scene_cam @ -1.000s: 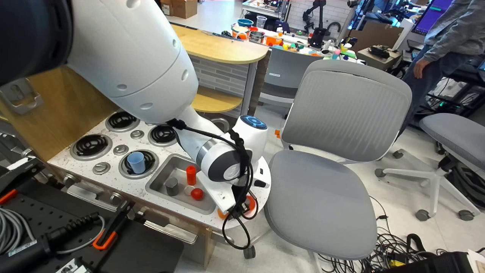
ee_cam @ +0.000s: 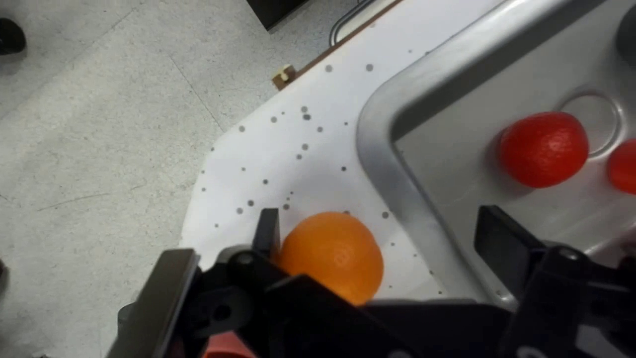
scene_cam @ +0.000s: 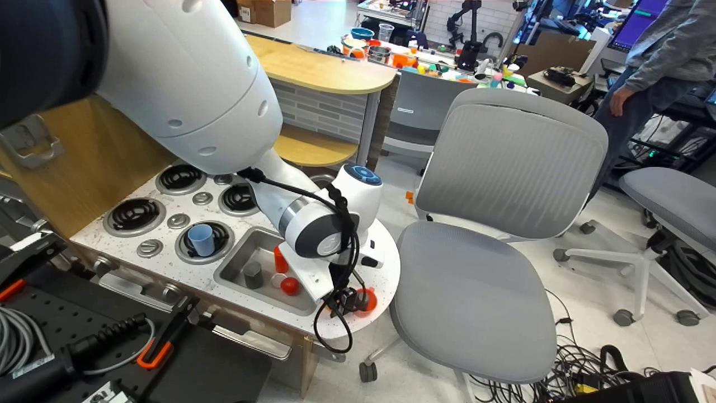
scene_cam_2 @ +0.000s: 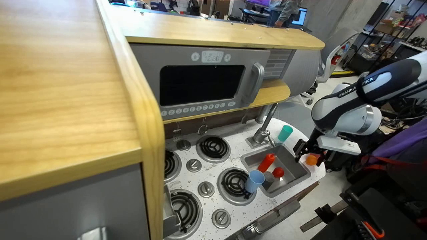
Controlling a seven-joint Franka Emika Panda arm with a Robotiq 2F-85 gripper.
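An orange ball-like fruit (ee_cam: pixel 337 253) rests on the white speckled counter (ee_cam: pixel 262 161), beside the sink's rim. My gripper stands open over it, with one finger on each side. The orange is close to the left finger (ee_cam: pixel 266 231) in the wrist view; whether they touch, I cannot tell. A wide gap separates it from the right finger (ee_cam: pixel 502 244), which is over the sink edge. In exterior view 2 the orange (scene_cam_2: pixel 311 160) shows between the fingers. The arm mostly hides it in exterior view 1.
The metal sink (scene_cam_2: pixel 295 176) holds a red round item (scene_cam_2: pixel 278 172), a red bottle (scene_cam_2: pixel 266 162) and a grey cup (scene_cam_2: pixel 269 176). A blue cup (scene_cam_2: pixel 254 180) stands on a burner, and a green cup (scene_cam_2: pixel 285 133) by the faucet (scene_cam_2: pixel 262 132). A red object (scene_cam: pixel 366 302) lies near the counter's rounded end.
In exterior view 1, the arm and gripper have shifted slightly left. The orange, seen beside the gripper before, is now mostly hidden there. The sink items have stayed put.
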